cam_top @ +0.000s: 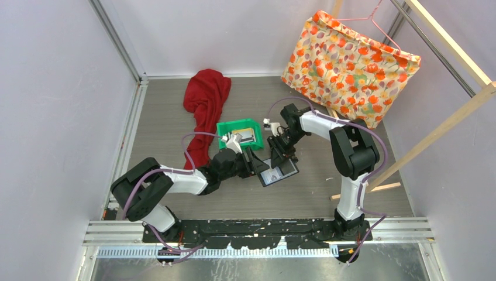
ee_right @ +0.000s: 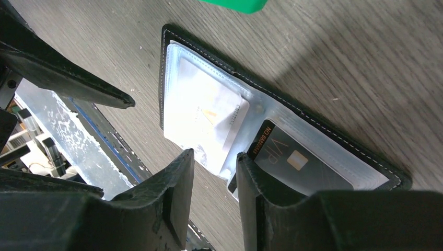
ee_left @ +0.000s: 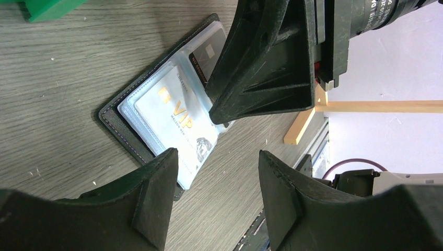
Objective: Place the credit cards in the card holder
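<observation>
An open black card holder (cam_top: 292,170) with clear pockets lies flat on the table under both grippers. Its left pocket area has a white VIP card; in the right wrist view this white card (ee_right: 203,112) lies in or on the clear sleeve, and I cannot tell how deep it sits. The other half shows a dark VIP card (ee_right: 298,157) under clear plastic. My left gripper is open near the holder's white-card end, nothing between its fingers. Over the holder's middle, my right gripper stands part open and empty.
Behind the holder stands a green basket (cam_top: 257,142) with cards (cam_top: 246,135) inside. A red cloth (cam_top: 205,108) lies at the back left. Flowered fabric (cam_top: 351,67) hangs from a wooden frame at the right. The front table strip is free.
</observation>
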